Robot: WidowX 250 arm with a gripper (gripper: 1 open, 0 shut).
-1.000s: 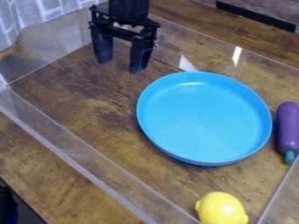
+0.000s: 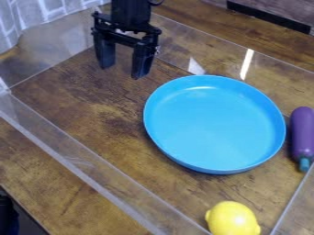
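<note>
My black gripper [image 2: 124, 53] hangs over the wooden surface at the upper left of the camera view, open, its two fingers apart. A large blue plate [image 2: 214, 123] lies flat to the right of the gripper and nearer the viewer. A purple eggplant-like object [image 2: 303, 135] lies at the right edge, and a yellow lemon-like object [image 2: 230, 218] sits at the lower right.
Clear plastic walls border the wooden work area [image 2: 86, 119] on several sides. The surface below and left of the gripper is bare.
My gripper has moved slightly to the left. The plate and the other objects have not moved.
</note>
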